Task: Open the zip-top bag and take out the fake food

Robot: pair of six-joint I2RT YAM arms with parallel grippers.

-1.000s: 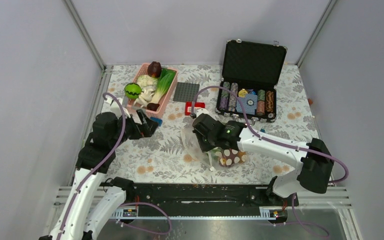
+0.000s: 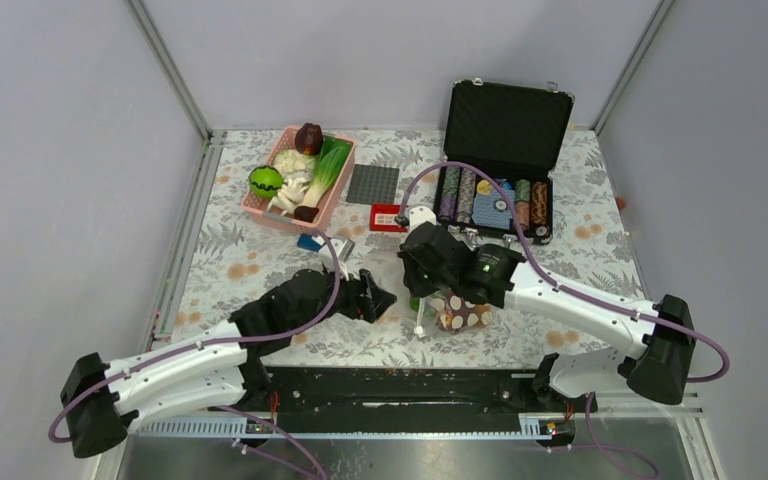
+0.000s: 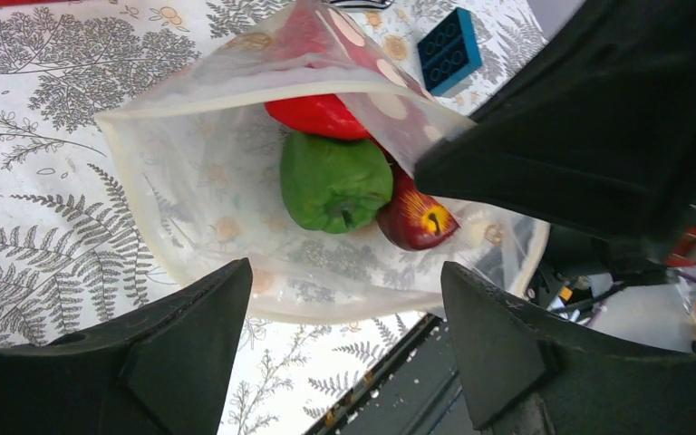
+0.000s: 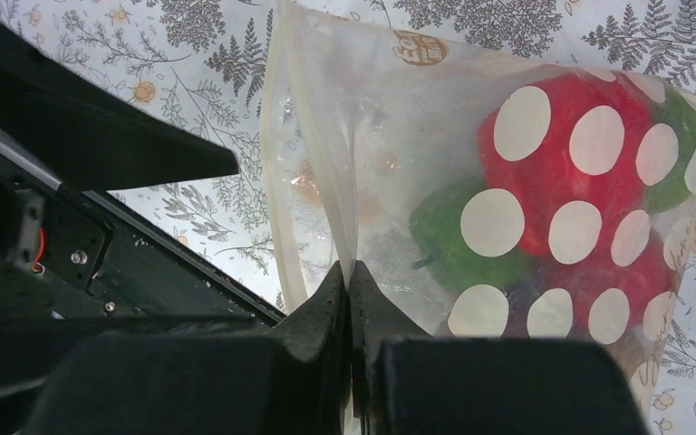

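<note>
In the left wrist view the zip top bag (image 3: 208,168) gapes wide toward my left gripper. Inside it lie a green pepper (image 3: 335,181), a dark red round fake food (image 3: 414,216) and a bright red piece (image 3: 320,115). The left fingers stand apart at the lower rim, nothing between them but the view into the opening. My right gripper is shut on the bag's edge, as the right wrist view shows. Through the white-dotted side (image 4: 574,231), red and green shapes show. From above, the right arm hides part of the bag.
A pink basket (image 2: 332,208) of fake food stands at the back left. An open black case (image 2: 508,115) with poker chips is at the back right. Between them lie a dark grey mat (image 2: 373,184) and a red box (image 2: 385,218). A blue block (image 3: 449,50) lies beyond the bag.
My left arm has swung from beside the basket rightward and toward the front, up to the bag's mouth. The right arm has shifted slightly rightward, still at the bag's edge.
</note>
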